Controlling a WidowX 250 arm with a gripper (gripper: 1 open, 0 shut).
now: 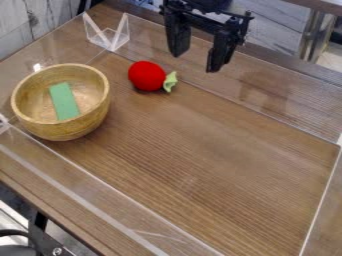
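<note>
My gripper [201, 45] hangs at the top centre of the camera view, dark, its fingers pointing down; whether it is open or shut is hard to make out. Below and left of it a red round object [146, 73] with a small green part lies on the wooden table. A wooden bowl [90, 120] on the left holds a green block [64, 103].
A clear, flimsy-looking object [107, 32] stands at the back left. The middle and right of the wooden table [214, 180] are bare. A dark cable or part shows at the lower left edge.
</note>
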